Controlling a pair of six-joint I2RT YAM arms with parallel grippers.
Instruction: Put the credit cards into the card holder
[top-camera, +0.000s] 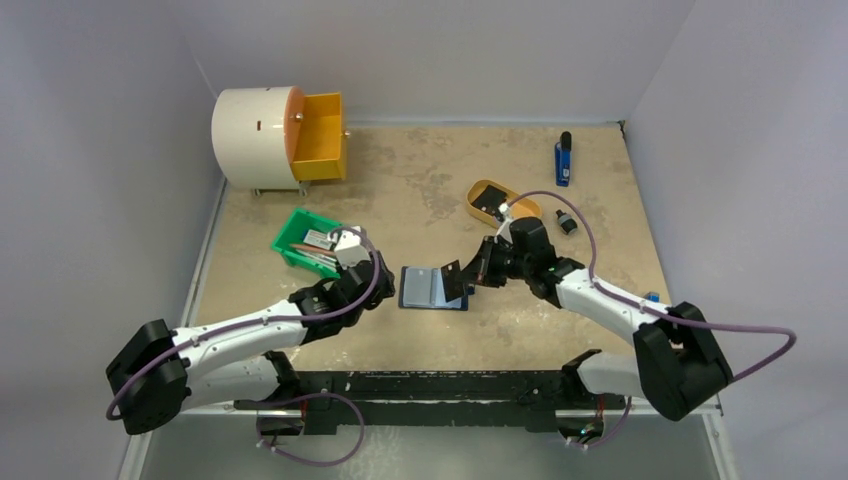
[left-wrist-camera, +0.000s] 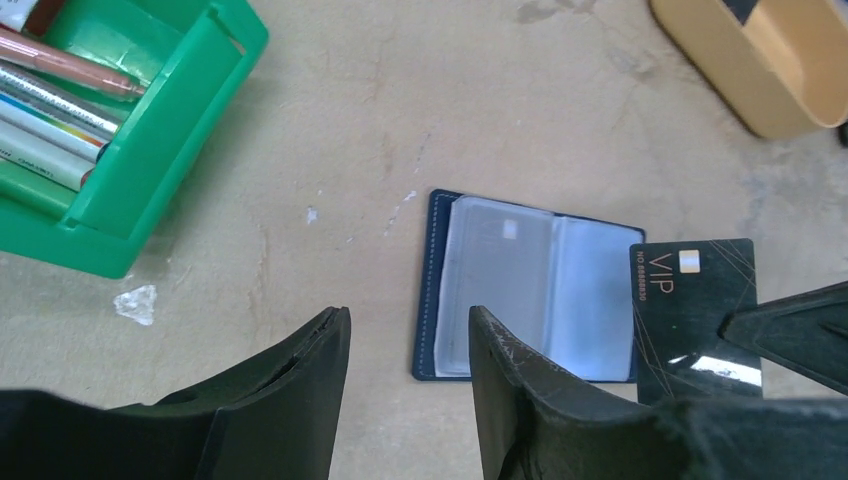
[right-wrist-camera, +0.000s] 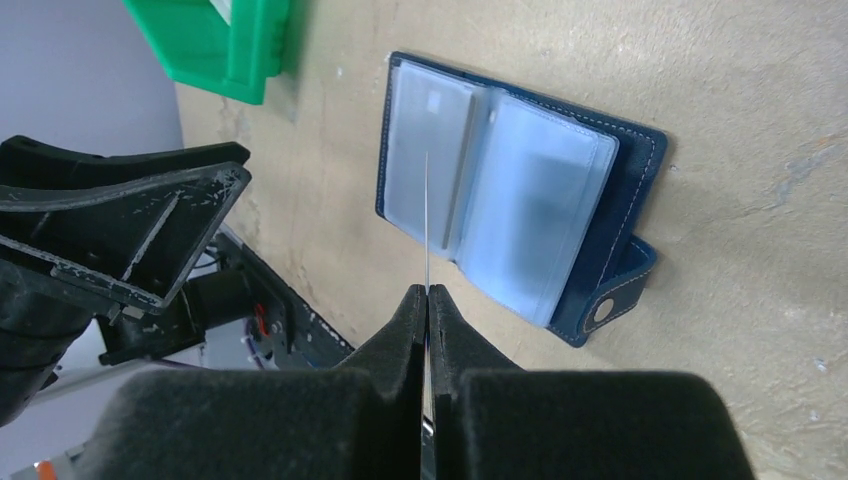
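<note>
A black VIP card is pinched in my right gripper; in the right wrist view the card (right-wrist-camera: 427, 220) shows edge-on as a thin line. The card holder (top-camera: 432, 287) lies unfolded on the table, with dark blue leather edges and pale translucent sleeves (right-wrist-camera: 530, 200). In the top view the card (top-camera: 453, 281) hangs over the holder's right side. My left gripper stands open with nothing between its fingers, to the left of the holder in the top view. The holder's snap strap (right-wrist-camera: 612, 300) sticks out on its right.
A green box (top-camera: 306, 243) of pens stands beside the left arm. The tan tray (top-camera: 520, 207) with a black card (top-camera: 490, 198) sits behind the right gripper. A blue stapler (top-camera: 563, 160) and white drum with a yellow drawer (top-camera: 320, 140) are farther back. The front table area is clear.
</note>
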